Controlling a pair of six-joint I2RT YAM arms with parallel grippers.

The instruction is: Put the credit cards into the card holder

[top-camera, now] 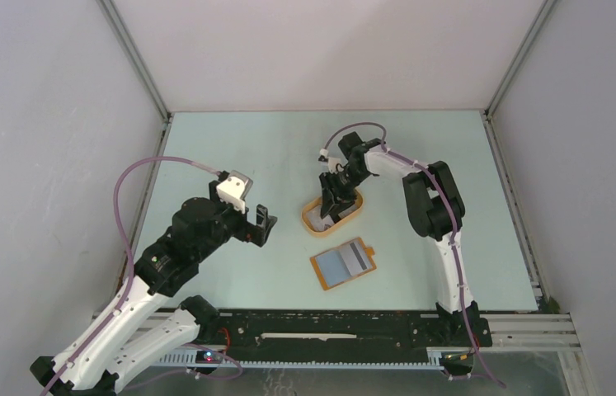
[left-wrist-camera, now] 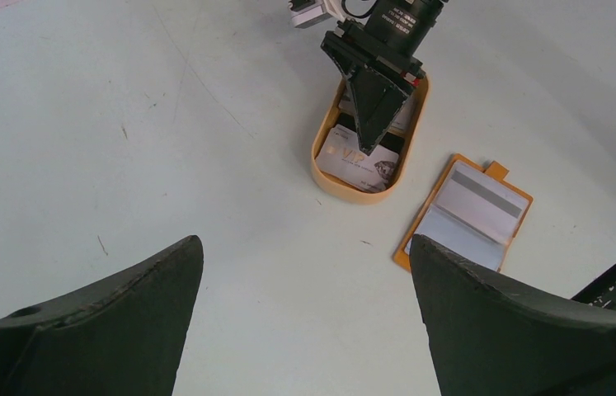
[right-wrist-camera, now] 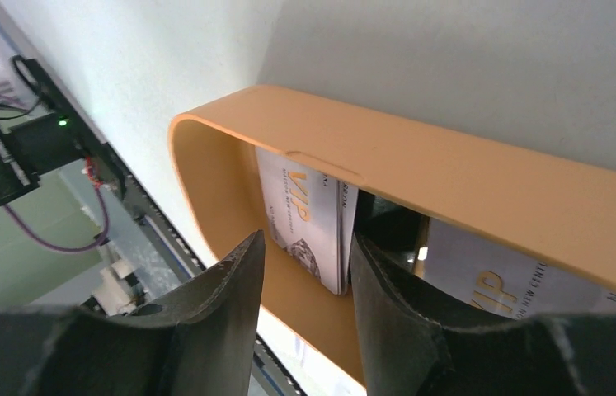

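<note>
An orange oval box (left-wrist-camera: 347,190) holds white VIP cards (left-wrist-camera: 350,161), with more cards (right-wrist-camera: 502,272) in another part of it. My right gripper reaches down into the box, fingers part open around the edge of the cards near one end; whether they touch is unclear. My left gripper stands open and empty over the table, left of the box. The card holder (top-camera: 343,263), an orange-rimmed flat piece with pale grey and blue sections, lies in front of the box.
The pale table (top-camera: 246,148) is clear behind and left of the box and at the far right. Walls enclose the table at back and sides; a dark rail runs along the front edge.
</note>
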